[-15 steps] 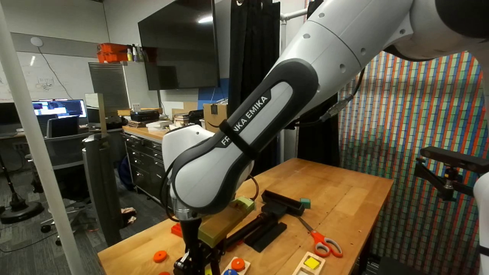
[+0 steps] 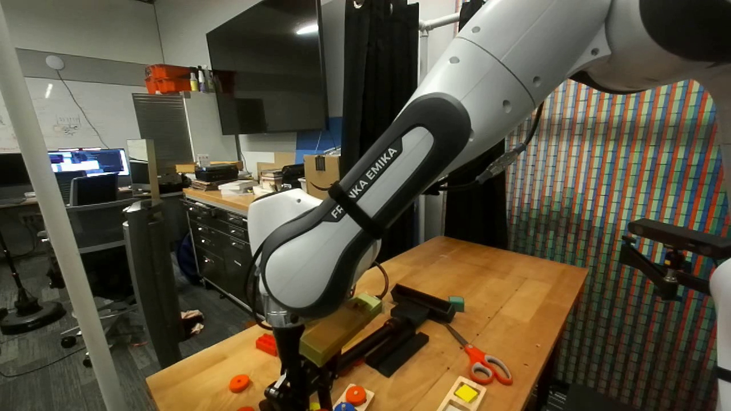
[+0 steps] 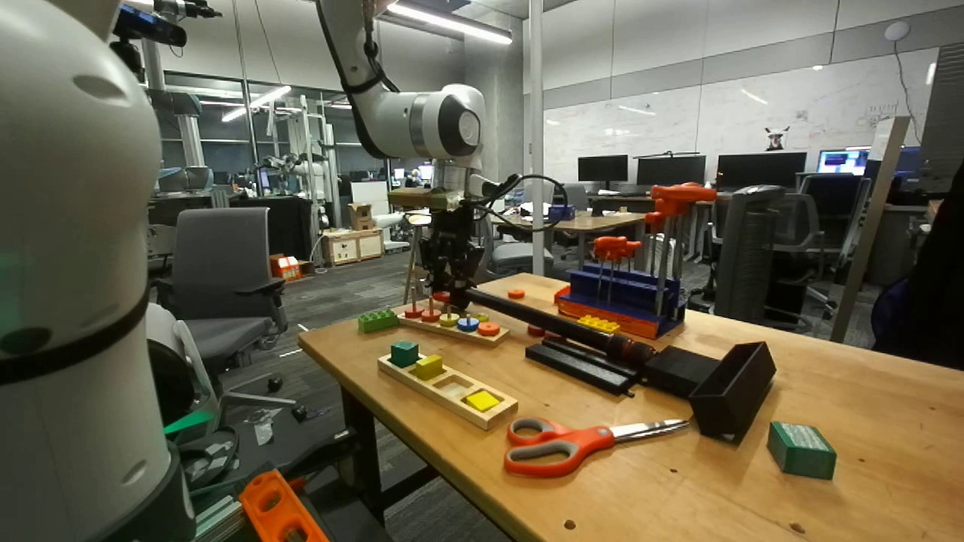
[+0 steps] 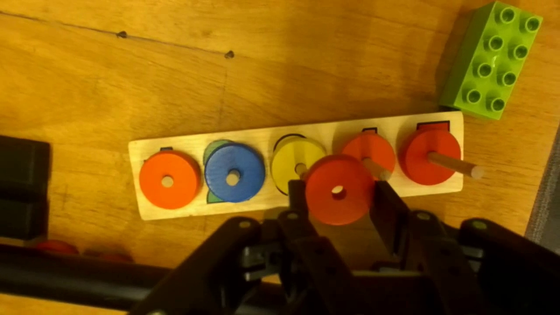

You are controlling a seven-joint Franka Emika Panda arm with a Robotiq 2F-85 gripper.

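Note:
In the wrist view my gripper is shut on a red disc (image 4: 325, 207) with a hole through its middle. The disc hangs above the near side of a wooden peg board (image 4: 246, 137), between the yellow and the light red discs. Along the board sit an orange disc (image 4: 155, 186), a blue disc (image 4: 246, 157), a yellow disc (image 4: 286, 157), a light red disc (image 4: 362, 144) and a red disc (image 4: 417, 162), each around a peg. From the side, the held disc (image 3: 440, 296) is near the peg tops; its exact height over them is unclear.
A green toy brick (image 4: 475, 68) lies off the board's right end. Nearby are a block tray (image 3: 470, 411), scissors (image 3: 565, 449), a long black tool (image 3: 551, 321) and a blue tool rack (image 3: 623, 293).
In exterior view 1 the arm's wrist and gripper have shifted slightly to the right. Objects on the table look unmoved.

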